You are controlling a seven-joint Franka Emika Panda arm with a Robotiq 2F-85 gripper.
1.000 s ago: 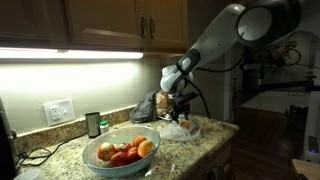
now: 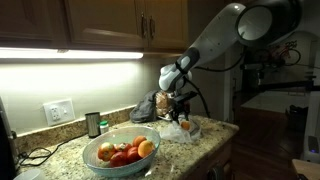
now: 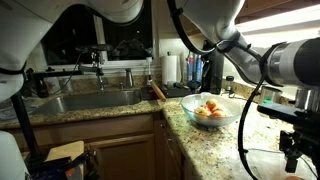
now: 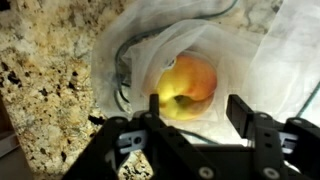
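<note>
A red and yellow fruit (image 4: pixel 187 84) lies inside a thin clear plastic bag (image 4: pixel 125 50) in the wrist view. My gripper is directly over it, its dark fingers spread apart at either side of the fruit's lower edge. Whether the fingers touch the fruit cannot be told. In exterior view 1 the gripper (image 2: pixel 179 117) reaches down to the bag (image 2: pixel 176 131) on the counter's right part. Exterior view 2 shows the bag (image 3: pixel 262 163) at the right edge, below the arm.
A pale green bowl (image 2: pixel 93 158) piled with several fruits stands nearer on the counter (image 2: pixel 178 160). Behind it is a dark canister (image 2: pixel 93 125). Speckled counter lies clear between bowl and bag. A sink (image 3: pixel 100 100) is farther along.
Over the last second the arm and gripper have barely shifted above the bag. The bowl and its fruits stay in place.
</note>
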